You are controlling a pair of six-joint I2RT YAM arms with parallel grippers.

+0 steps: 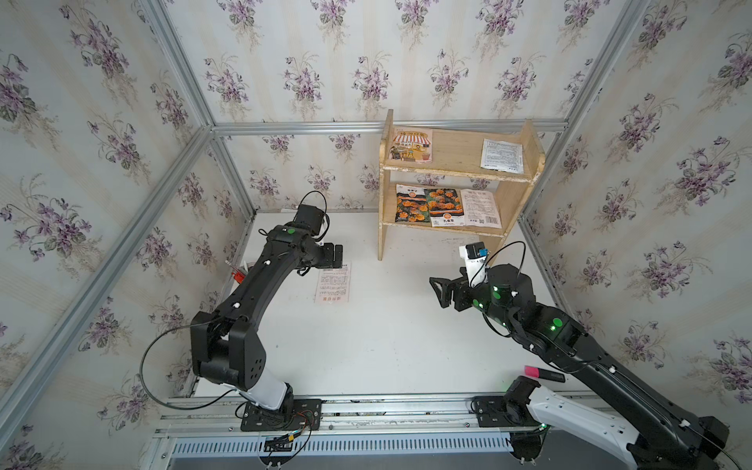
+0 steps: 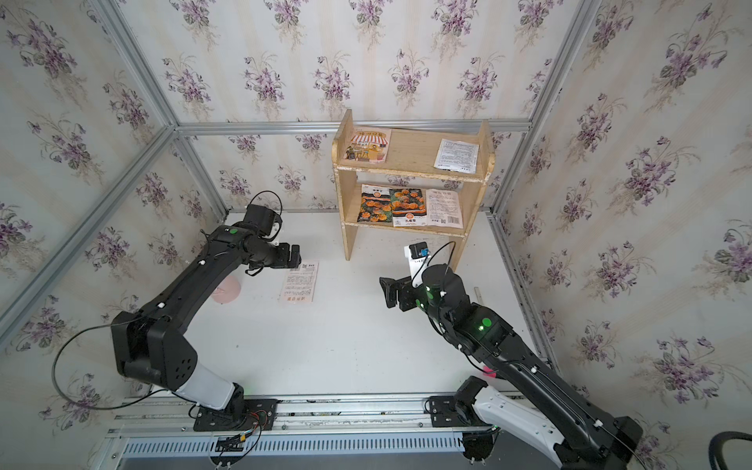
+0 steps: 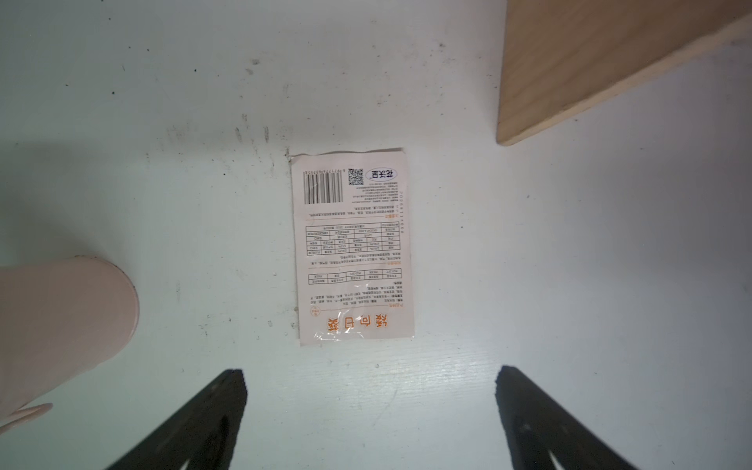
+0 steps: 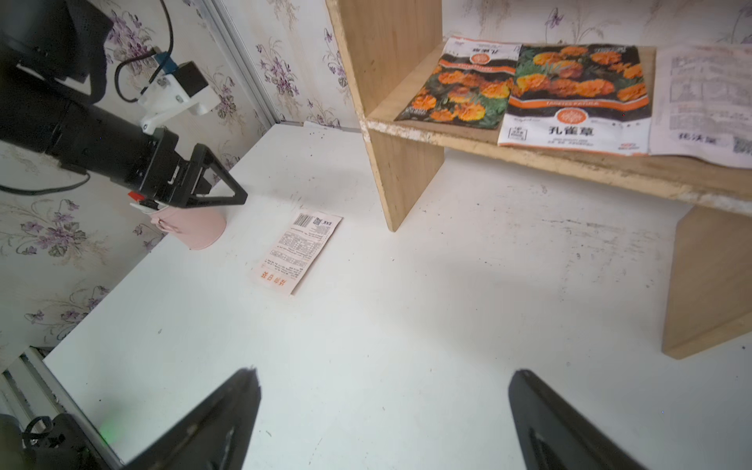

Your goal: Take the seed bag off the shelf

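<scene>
One seed bag (image 3: 356, 246) lies flat on the white table, printed back side up, left of the shelf (image 1: 442, 170). Two orange-flower seed bags, a left one (image 4: 470, 86) and a middle one (image 4: 578, 98), rest on the lower board beside a white-backed bag (image 4: 701, 102). On the top board are a bag with an awning picture (image 1: 411, 145) and a white printed one (image 1: 502, 156). My left gripper is open above the table near the flat bag, holding nothing. My right gripper stands open and empty in front of the shelf, short of its boards.
A pink pot (image 4: 196, 225) stands at the table's left side, beneath the left arm. Near the right front lies a pink-and-black marker (image 1: 543, 373). The shelf's side legs (image 4: 709, 282) reach the table. Mid-table is clear.
</scene>
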